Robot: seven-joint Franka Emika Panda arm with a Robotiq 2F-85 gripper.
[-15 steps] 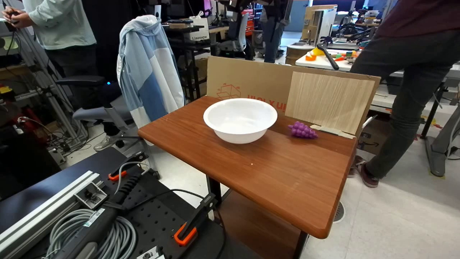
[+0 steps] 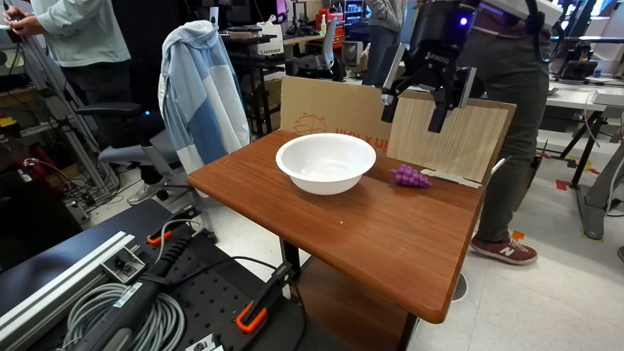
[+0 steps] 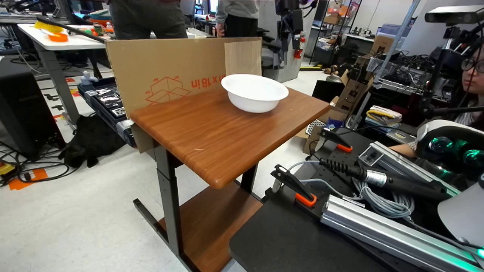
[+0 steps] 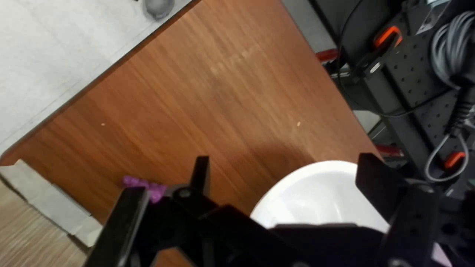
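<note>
My gripper is open above the back right of the wooden table, its fingers wide apart and nothing held between them. Below it on the tabletop lies a bunch of purple grapes. In the wrist view the grapes show beside my left finger and are partly hidden by the gripper. A white bowl stands upright to the left of the grapes in exterior view 1. Part of that bowl appears between the fingers in the wrist view, lower down on the table. The grapes are out of sight in exterior view 2.
A cardboard panel rises along the table's back edge, with a wood-grain board behind the grapes. A black bench with clamps and coiled cable stands off the front. The table's front and right are otherwise bare. A person stands behind the table.
In exterior view 1 my arm and open gripper have come into view at the upper right. The person behind has shifted. Bowl and grapes lie where they were.
</note>
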